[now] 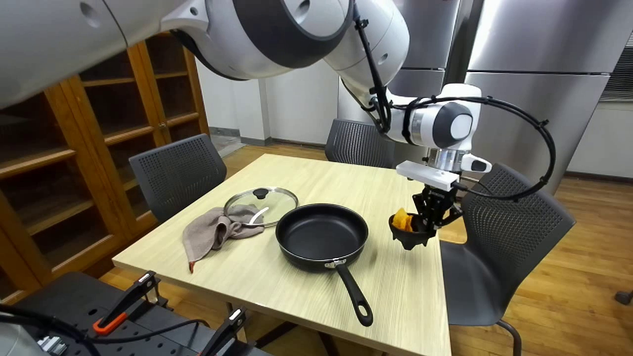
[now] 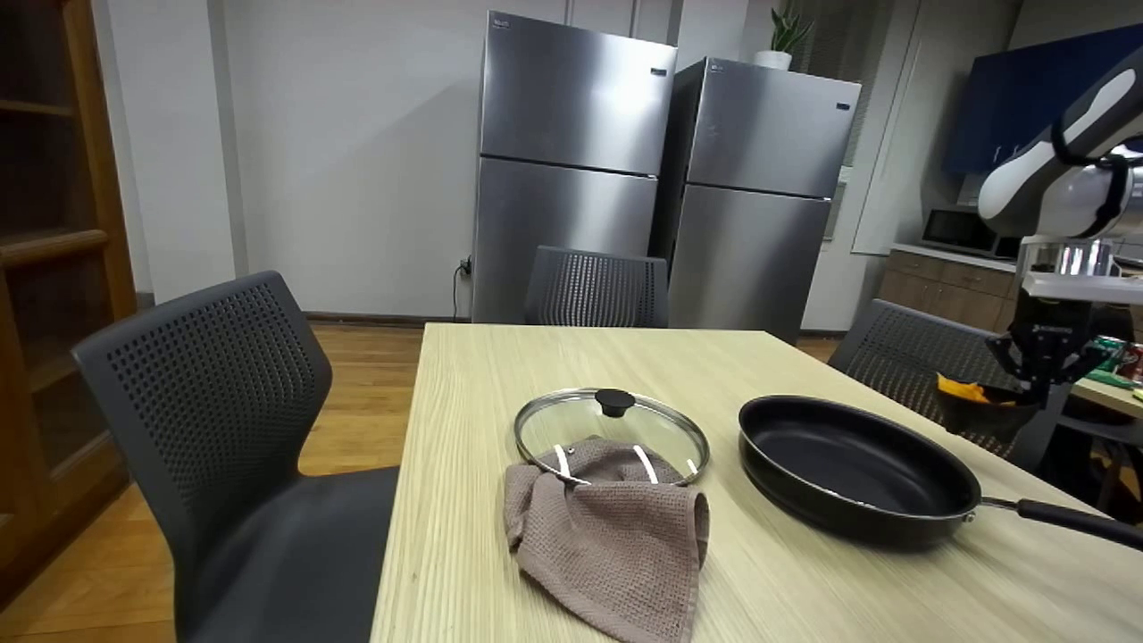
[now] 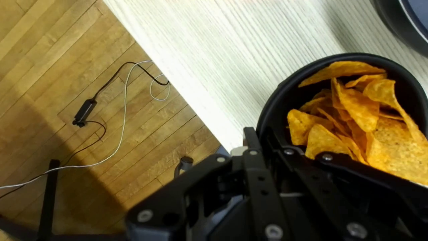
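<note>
My gripper is shut on the near rim of a black bowl (image 3: 273, 105), its fingers pinching the wall. Orange tortilla chips (image 3: 353, 112) fill the bowl, seen from above in the wrist view. In exterior view 1 the bowl (image 1: 409, 238) hangs over the table's right edge zone, apart from the surface as far as I can see. A black frying pan (image 1: 322, 234), empty, stands to its left with its handle pointing to the front.
A glass lid (image 1: 270, 201) partly covers a crumpled brown towel (image 1: 204, 233) on the table's left. Dark chairs (image 1: 504, 231) stand round the table (image 1: 391, 299). Bare tabletop lies between the pan and the right edge.
</note>
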